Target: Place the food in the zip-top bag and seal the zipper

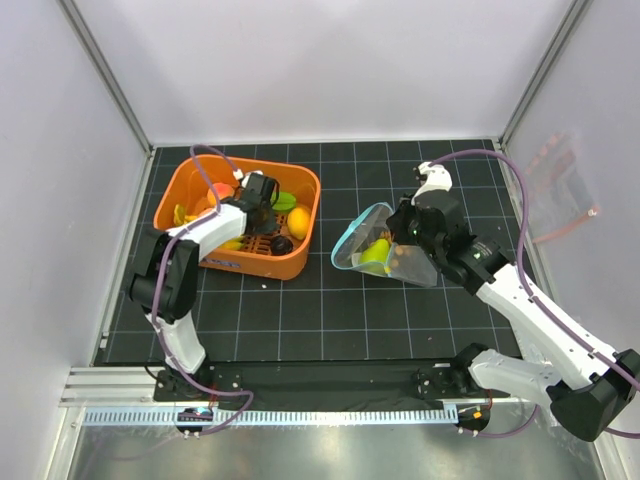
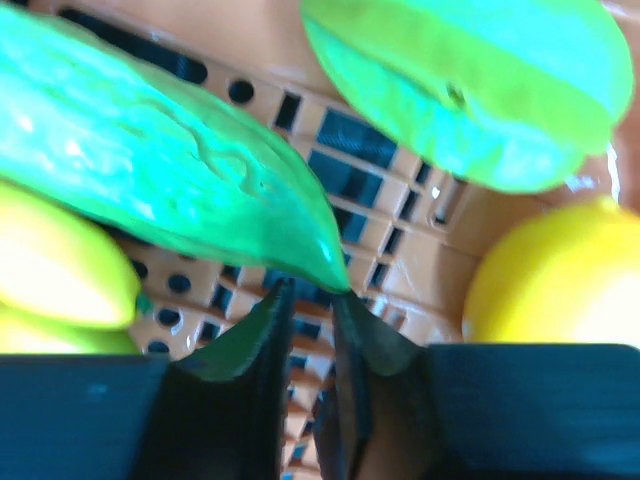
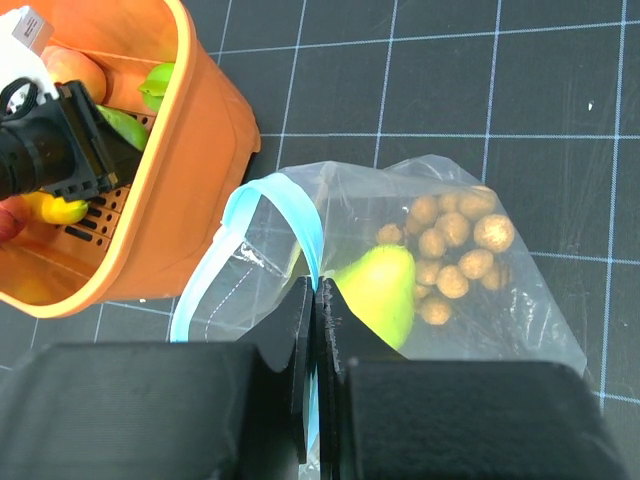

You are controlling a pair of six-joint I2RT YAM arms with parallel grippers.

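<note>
The clear bag (image 1: pixel 410 270) with blue zipper rim (image 3: pixel 256 200) holds a green pear (image 3: pixel 375 295) and several brown balls (image 3: pixel 454 230). My right gripper is shut on the bag's rim. My left gripper is down inside the orange bin (image 1: pixel 215 260), its fingers close together at the tip of a long green cucumber (image 2: pixel 160 160); whether they grip it is unclear. Around it lie a green starfruit (image 2: pixel 470 80), a yellow lemon (image 2: pixel 555 285) and yellow bananas (image 2: pixel 55 260).
The bin also holds an orange peach (image 3: pixel 75 70) and a dark round item (image 1: pixel 282 245). Tiled mat (image 1: pixel 320 320) is clear in front of the bag and between bin and walls at the back.
</note>
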